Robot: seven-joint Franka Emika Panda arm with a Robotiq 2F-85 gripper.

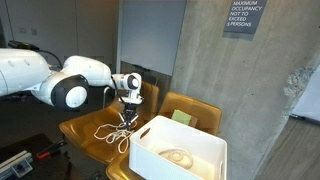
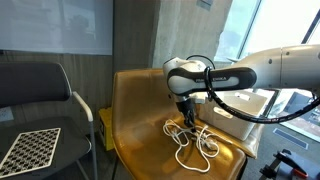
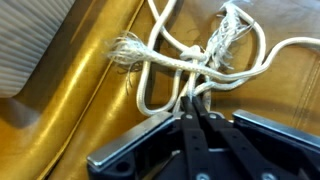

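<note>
A white rope (image 3: 205, 72) lies loosely knotted on a tan leather seat (image 1: 85, 130), its two frayed ends showing in the wrist view. Loops of the rope (image 2: 183, 148) spread across the seat toward its front. My gripper points down at the knot, its fingertips close together and right at the rope strands. The fingers are shut. Whether a thin strand is pinched between the tips is hard to make out. From the side, the gripper (image 2: 188, 121) is low over the seat, at the rope.
A large white box (image 1: 180, 150) stands right of the rope, with a coiled beige item (image 1: 178, 157) inside. A green-yellow block (image 1: 184, 118) rests behind it. The seat's backrest (image 2: 140, 100) rises behind the arm. A black chair (image 2: 35, 115) stands apart at left.
</note>
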